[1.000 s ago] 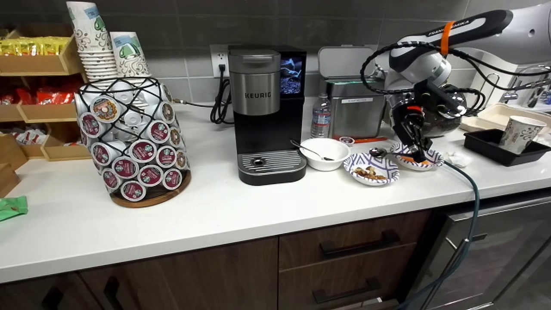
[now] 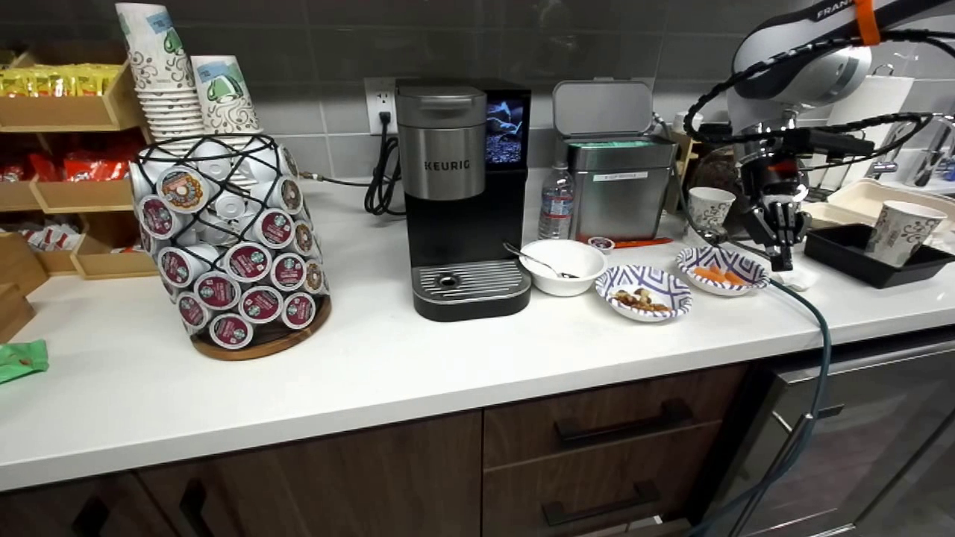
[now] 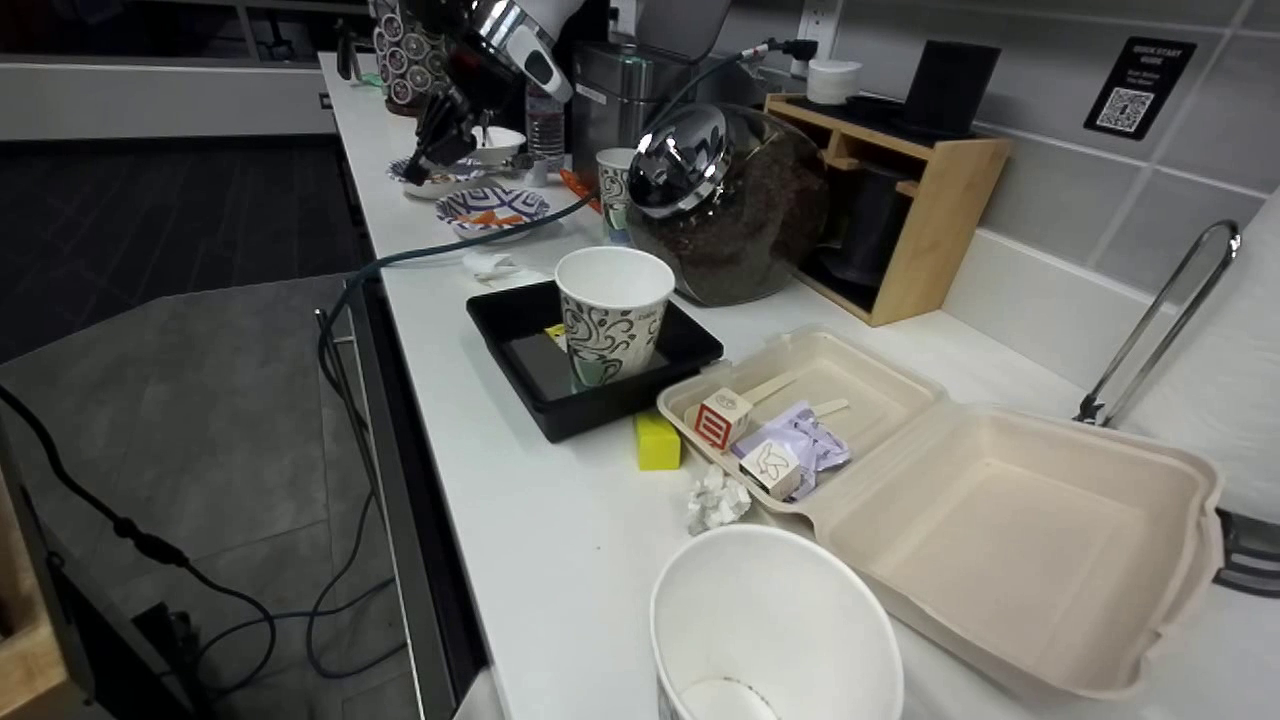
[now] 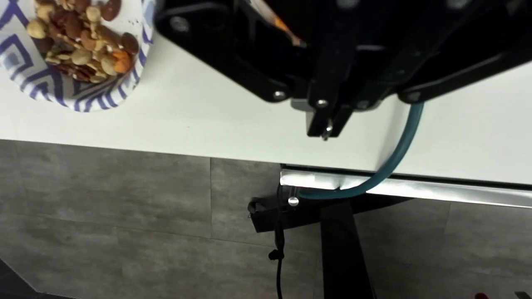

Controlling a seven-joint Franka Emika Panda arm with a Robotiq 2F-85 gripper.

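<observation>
My gripper [image 2: 782, 259] is shut on a metal spoon, above the counter near the carrot bowl. The spoon [image 2: 714, 236] reaches left from the fingers in exterior view 1; its handle end [image 4: 327, 130] pokes out between the fingertips in the wrist view. Whether the spoon carries anything cannot be told. Orange pieces lie in a blue-patterned paper bowl [image 2: 691, 259], partly hidden behind the gripper in the wrist view. Mixed nuts fill part of a similar bowl [image 4: 107, 101] to its left. A white bowl [image 2: 548, 251] beside the coffee maker holds another spoon [image 2: 548, 265].
The coffee maker [image 2: 465, 206] stands left of the bowls, and a water bottle [image 2: 556, 207] stands behind the white one. A black tray [image 3: 542, 408] with a paper cup [image 3: 613, 300] sits right of the carrots. A teal hose [image 2: 812, 313] drapes over the counter edge. Front-left counter is clear.
The arm has moved right and a little up in exterior view 1. The spoon has come along, from over the two patterned bowls to farther right. The bowls have stayed put.
</observation>
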